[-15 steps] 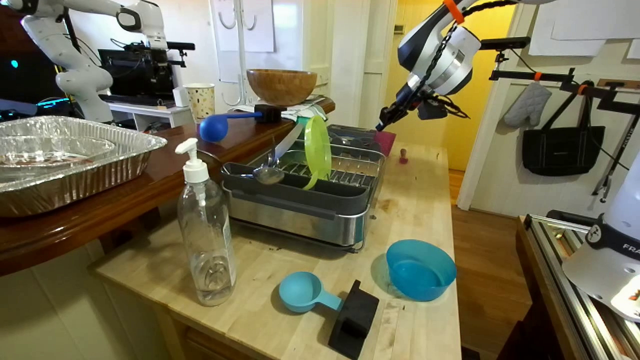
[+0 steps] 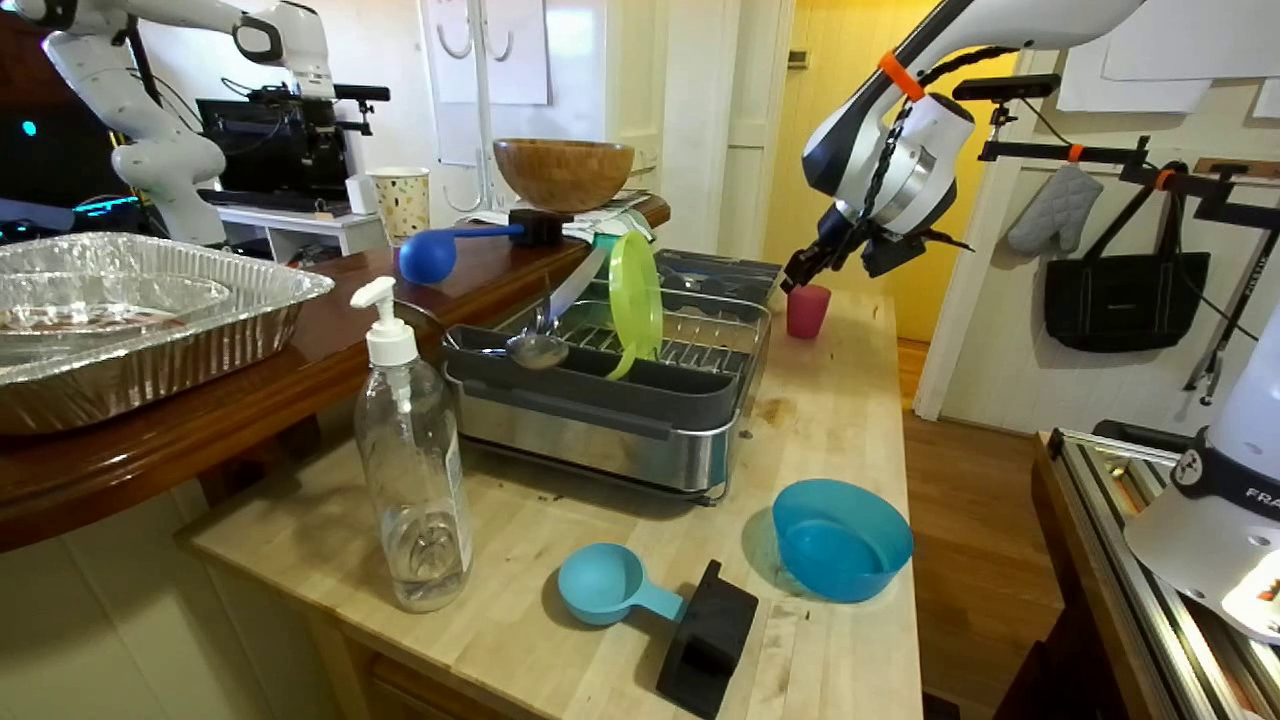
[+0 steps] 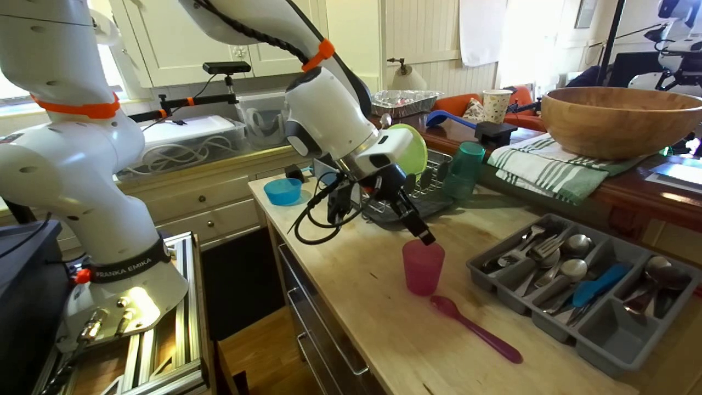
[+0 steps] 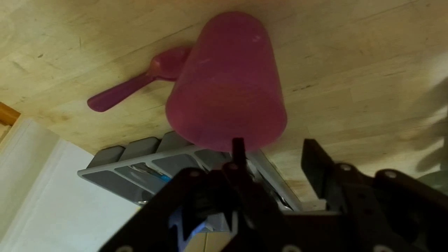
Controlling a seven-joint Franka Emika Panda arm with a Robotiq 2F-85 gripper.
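A translucent pink cup (image 3: 423,269) stands upright on the wooden counter, its wider end on top. Close by its rim are the fingertips of my gripper (image 3: 426,237). In the wrist view the gripper is open, its two fingers apart with part of the cup's rim, counter and tray showing between them. One dark fingertip (image 4: 238,145) overlaps the near edge of the cup (image 4: 229,92); whether they touch I cannot tell. A dark pink spoon (image 3: 477,329) lies on the counter beside the cup's base. From exterior view 1 the cup (image 2: 807,311) appears just below the gripper (image 2: 792,286).
A grey cutlery tray (image 3: 622,339) full of utensils lies right of the cup in exterior view 2. The dish rack (image 2: 708,450) holds a green plate (image 2: 636,300). A blue bowl (image 2: 842,540) and a soap bottle (image 2: 414,504) stand at the other end of the counter from the cup.
One second ago the cup was tilted at the gripper's fingertips, nearer the tray. Now it stands upright on the counter, in front of the spoon in exterior view 1, and the gripper is lower.
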